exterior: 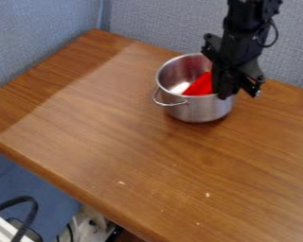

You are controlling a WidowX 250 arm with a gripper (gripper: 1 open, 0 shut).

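Observation:
A steel pot (180, 108) with a wire side handle stands on the wooden table (103, 161), toward the back right. Inside it is a red object (199, 84), partly hidden by the black gripper (231, 86), which reaches down over the pot's right rim. The fingertips are dark and overlap the pot and red object, so whether anything is between them is unclear.
The left and front of the table are clear. Grey padded walls stand behind and to the left. Cables and white hardware (94, 230) sit off the table's front left edge.

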